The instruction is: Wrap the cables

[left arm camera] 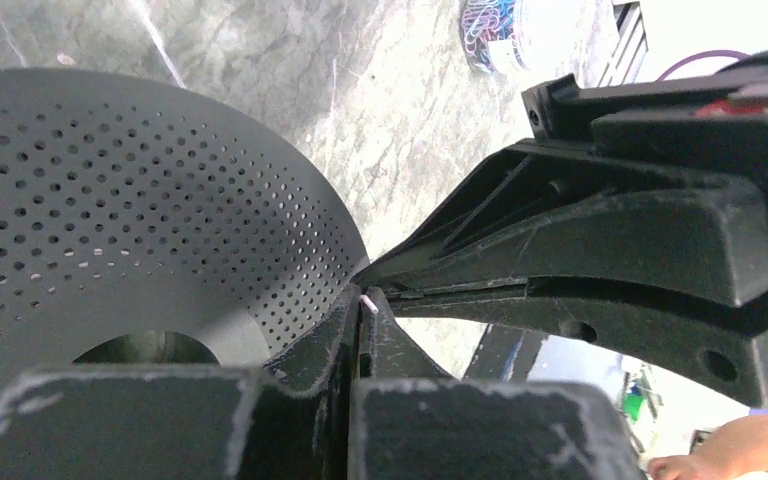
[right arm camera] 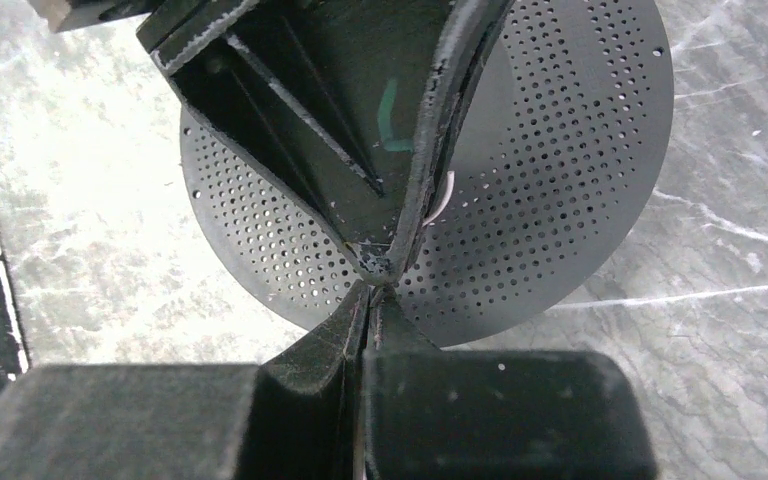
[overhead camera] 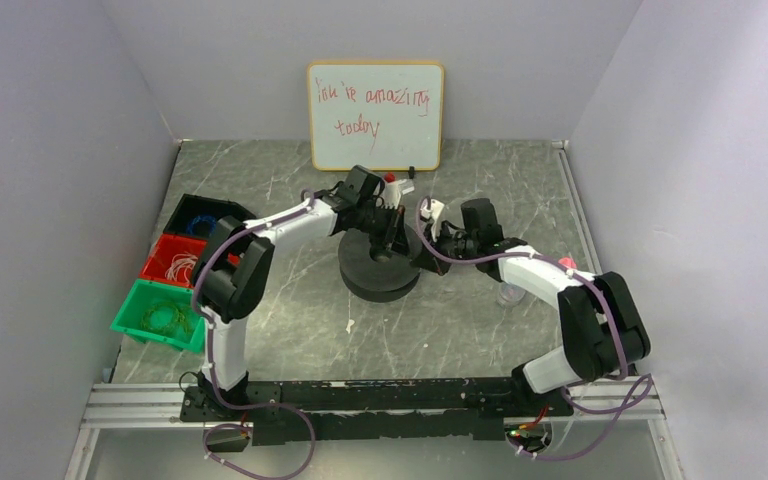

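A short pale cable piece [right arm camera: 443, 199] curves out from beside the left gripper in the right wrist view. In the left wrist view, a thin pale end of the cable [left arm camera: 368, 303] shows at the tips of my left gripper, which is shut on it. The rest of the cable is hidden. Below is the round dark perforated stand [overhead camera: 380, 284]. My right gripper is shut, its tips meeting the left gripper's tips; nothing distinct shows between its fingers. From the top, both grippers are close together over the stand's right side.
Black [overhead camera: 169, 228], red [overhead camera: 147, 268] and green [overhead camera: 125, 318] bins at the left hold blue, pale and green cables. A clear jar of paper clips [left arm camera: 500, 35] stands to the right. A whiteboard [overhead camera: 376, 150] is at the back. The front of the table is mostly clear.
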